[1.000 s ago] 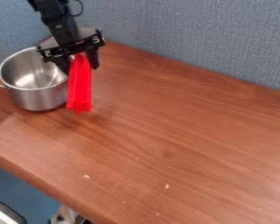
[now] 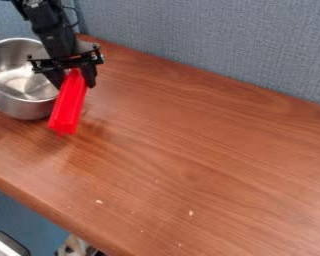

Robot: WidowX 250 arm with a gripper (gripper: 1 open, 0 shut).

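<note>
My black gripper [image 2: 72, 66] is at the upper left of the camera view, shut on a red elongated object [image 2: 67, 105] that hangs below it, slightly tilted. The red object is in front of the right side of a steel pot [image 2: 16, 85], covering part of it; whether the two touch I cannot tell.
The wooden table [image 2: 203, 160] is clear across its middle and right, apart from small specks near the front. A grey fabric wall [image 2: 216, 40] runs along the back. Beyond the front left edge lies blue floor with some partly visible items.
My gripper and the red object have moved left, with the red object's lower end shifting left and slightly down. The pot appears shifted a little left as well.
</note>
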